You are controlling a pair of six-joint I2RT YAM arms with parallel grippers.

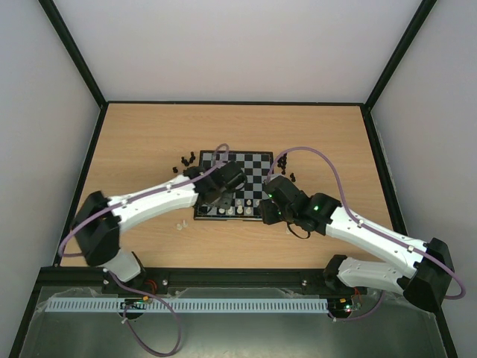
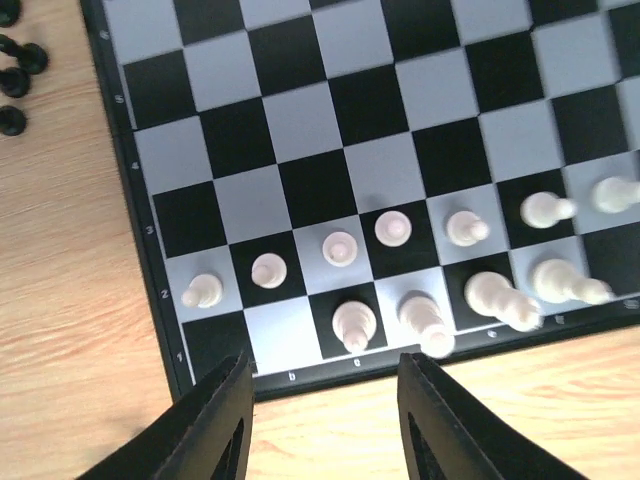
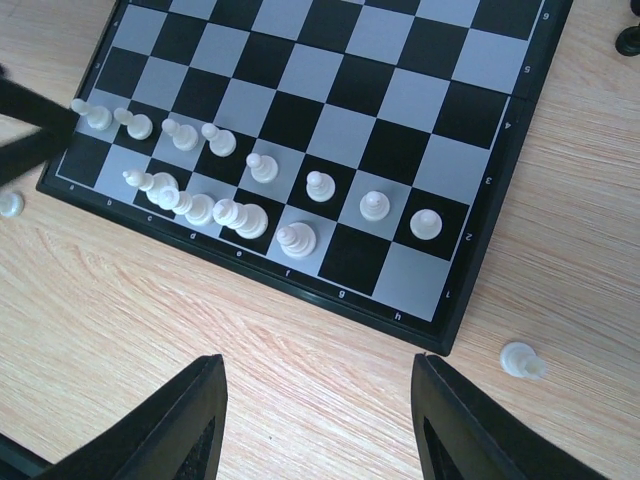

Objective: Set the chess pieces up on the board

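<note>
The chessboard (image 1: 253, 168) is under both arms. White pieces stand in two rows along its near side, including a tall piece (image 3: 295, 240) and a pawn (image 3: 425, 225); some near-row squares are empty. My left gripper is above the board's near edge, fingers apart with nothing seen between them. My right gripper is over bare table just in front of the board, open and empty. A loose white piece (image 3: 522, 360) stands beside the board's corner in the right wrist view.
Black pieces (image 1: 186, 160) lie in groups left and right of the board. Small white pieces (image 1: 181, 225) sit on the table at front left. The back of the wooden table (image 1: 231, 123) is clear.
</note>
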